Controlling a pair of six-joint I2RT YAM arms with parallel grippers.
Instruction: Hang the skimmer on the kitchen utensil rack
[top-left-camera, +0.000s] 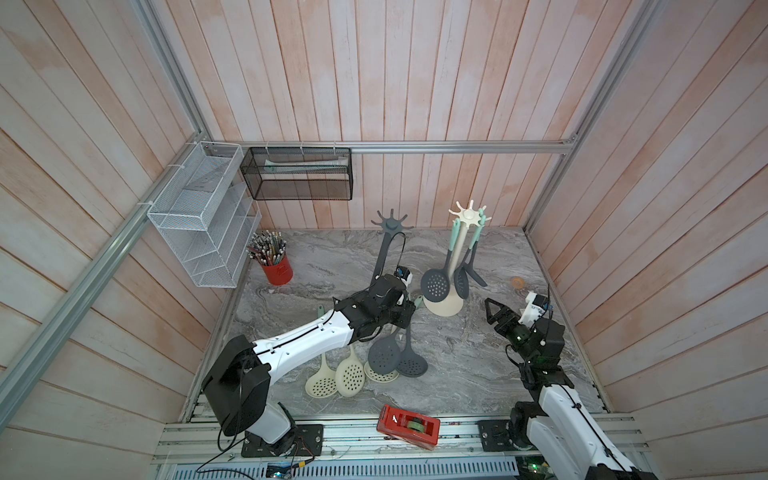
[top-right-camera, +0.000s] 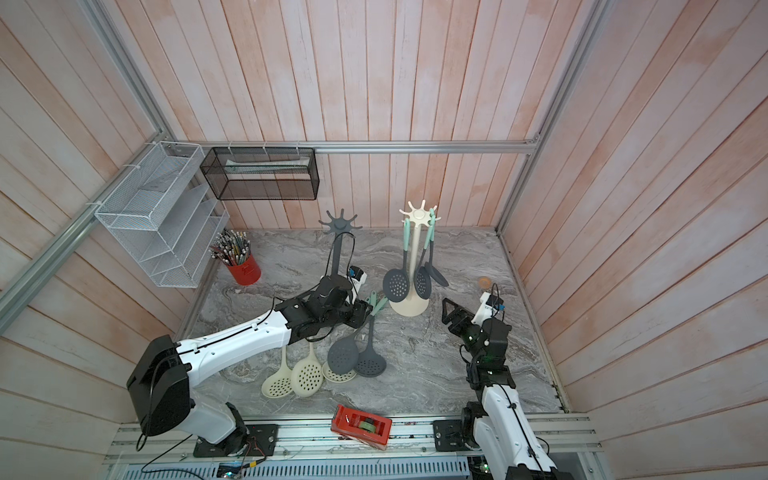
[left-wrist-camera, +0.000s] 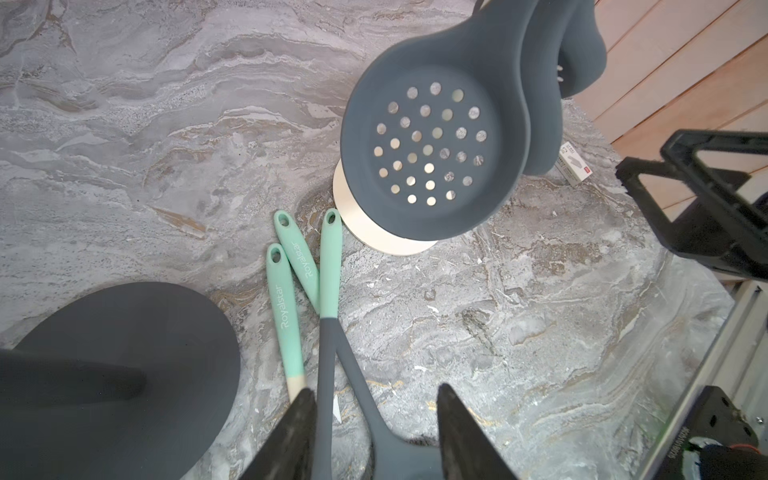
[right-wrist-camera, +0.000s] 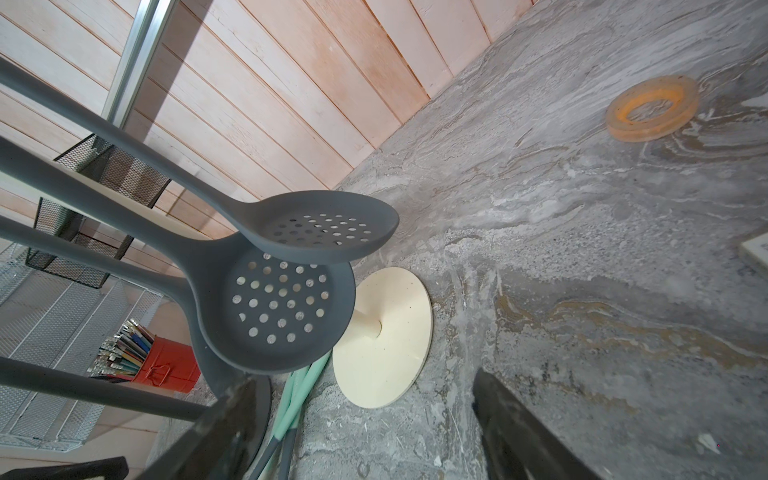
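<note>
Dark skimmers (top-left-camera: 434, 281) with mint handles hang on the cream rack (top-right-camera: 410, 305). A grey rack (top-left-camera: 390, 224) stands left of it without utensils visible. Grey skimmers (top-left-camera: 413, 361) and cream skimmers (top-right-camera: 306, 373) lie on the front of the marble counter. My left gripper is above their mint handles (left-wrist-camera: 328, 264), fingers apart with nothing held. My right gripper stands open and empty at the right, facing the cream rack.
A red brush cup (top-left-camera: 277, 270) and white wire shelves (top-left-camera: 192, 200) are at the left. A black basket (top-left-camera: 296, 174) hangs on the back rail. A red tool (top-left-camera: 408, 424) lies at the front edge. The right counter is fairly clear.
</note>
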